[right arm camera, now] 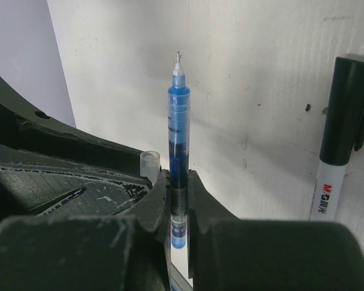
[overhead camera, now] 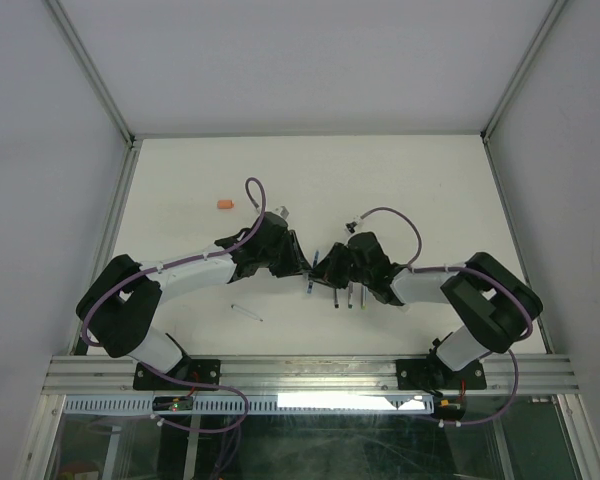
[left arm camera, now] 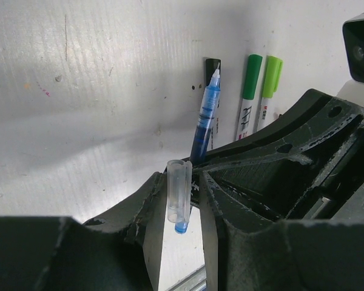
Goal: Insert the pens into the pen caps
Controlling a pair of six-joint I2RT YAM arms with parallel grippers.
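My right gripper is shut on a blue pen (right arm camera: 179, 130), whose bare metal tip points away from the gripper. In the left wrist view the same blue pen (left arm camera: 207, 112) runs behind a clear pen cap (left arm camera: 179, 191). My left gripper is shut on that cap. The right wrist view shows the clear cap (right arm camera: 150, 165) close to the left of the pen's middle. Pen and cap are apart, the tip outside the cap. Both grippers meet near the table's middle in the top view.
A black-capped marker (right arm camera: 346, 115), a green marker (left arm camera: 252, 76) and a light green marker (left arm camera: 271, 79) lie beside the right gripper. Another clear slender piece (overhead camera: 247, 312) lies at the front left. An orange block (overhead camera: 225, 204) rests at the back left; the back of the table is otherwise clear.
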